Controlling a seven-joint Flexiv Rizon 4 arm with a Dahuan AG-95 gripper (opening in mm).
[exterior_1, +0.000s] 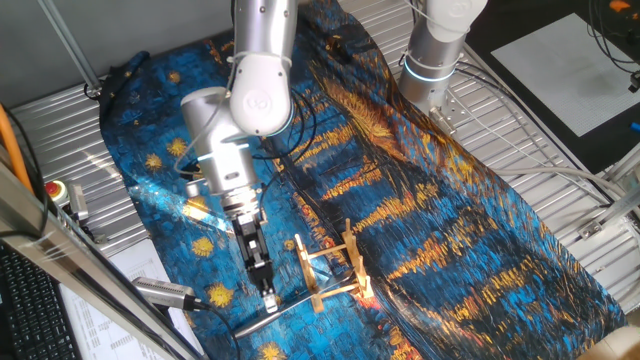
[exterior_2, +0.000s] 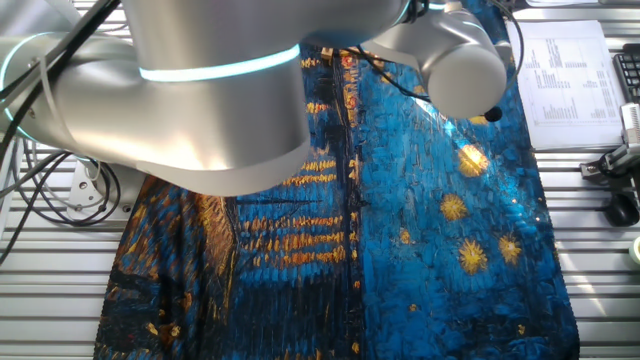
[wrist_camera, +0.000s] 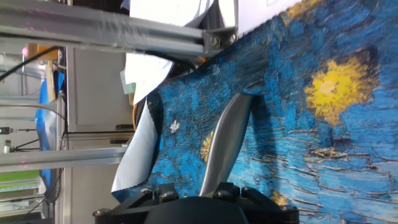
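A long silvery utensil, perhaps a knife (exterior_1: 292, 307), lies slantwise on the starry blue cloth in exterior view 1. Its far end reaches into a small wooden rack (exterior_1: 333, 268), where the rails partly cover it. My gripper (exterior_1: 270, 303) points down over the utensil's free half, left of the rack, its tips close to the metal. In the wrist view the smooth metal handle (wrist_camera: 228, 140) runs up from the gripper. Black gripper parts cover the handle's lower end, so whether the fingers close on it cannot be told. Exterior view 2 does not show the gripper.
The painted cloth (exterior_1: 430, 240) covers most of the table and is clear right of the rack. A grey boxy device with a cable (exterior_1: 165, 293) sits left of the gripper. A metal frame post (exterior_1: 75, 250) and a laptop keyboard (exterior_1: 35, 305) stand further left.
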